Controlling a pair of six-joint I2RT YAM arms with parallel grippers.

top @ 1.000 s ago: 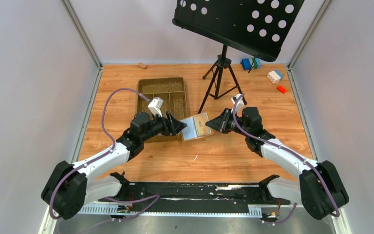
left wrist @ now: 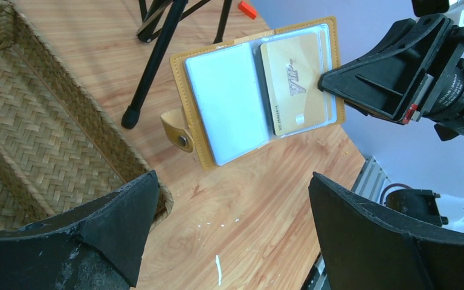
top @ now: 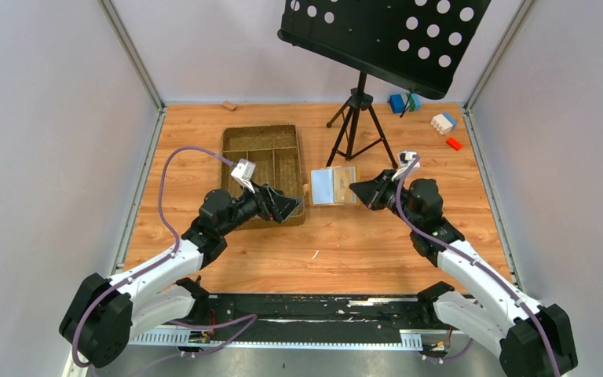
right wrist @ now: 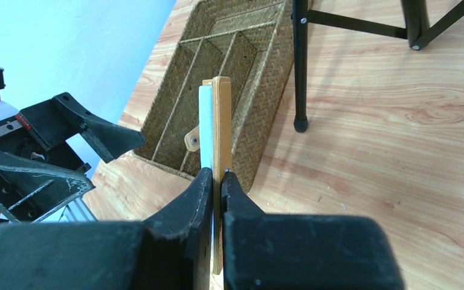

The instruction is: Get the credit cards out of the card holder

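Observation:
In the left wrist view a tan leather card holder [left wrist: 191, 115] hangs open like a book, its strap with a snap sticking out. A pale blue-white card or panel [left wrist: 225, 96] fills its left side. On the right side lies a gold card [left wrist: 287, 99] in a clear sleeve. My right gripper is shut on the holder's right edge, and the holder [right wrist: 222, 130] appears nearly edge-on in the right wrist view. My left gripper is open, empty between its fingers, left of the holder and apart from it.
A woven compartment basket [top: 263, 137], its compartments looking empty, sits left of centre, partly beneath my left arm. A black music stand [top: 355, 114] rises behind the holder. Blocks [top: 442, 123] lie at the back right. The front of the table is mostly clear.
My right gripper has moved right and slightly back with the holder, which now sits squarer in the top view and clear of my left gripper. The left arm shifted only a little.

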